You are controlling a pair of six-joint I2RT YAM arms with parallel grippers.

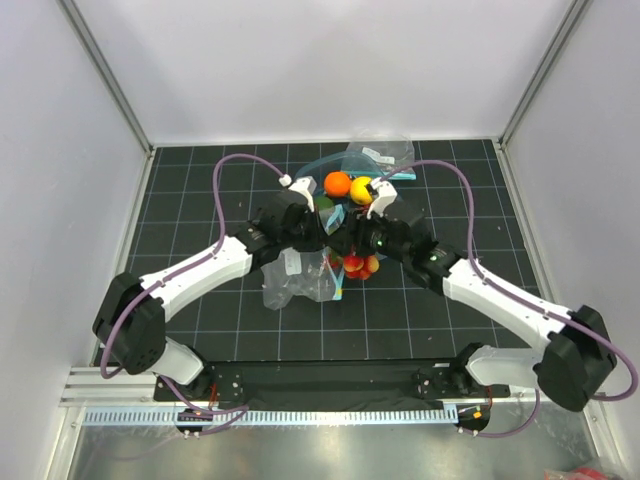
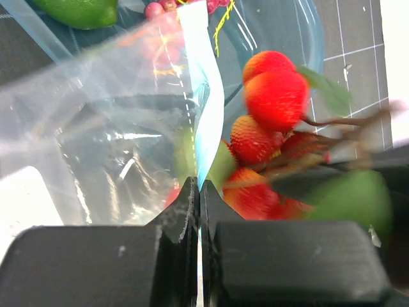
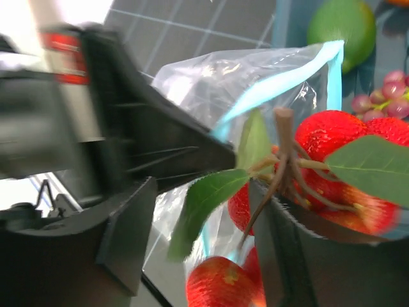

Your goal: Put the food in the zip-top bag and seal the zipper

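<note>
The clear zip top bag [image 1: 290, 285] hangs near the middle, its blue zipper strip [image 2: 211, 121] running down into my left gripper. That gripper is shut on the strip. At the bag's mouth is a bunch of red fruit [image 3: 329, 137] with brown stems and green leaves [image 3: 211, 201]. Part of the bunch lies beyond the zipper edge; red and green also show through the film. My right gripper stands part open over the bunch, with a leaf and thin stem before the gap between its fingers. Overlapping arms hide the contact from above.
Behind the grippers, a blue bowl [image 1: 318, 166] holds an orange [image 1: 337, 184], a yellow fruit [image 1: 362, 190], a green fruit [image 3: 342, 33] and grapes [image 3: 390, 96]. Another clear bag [image 1: 385, 152] lies at the back. Dark mat is free on both sides.
</note>
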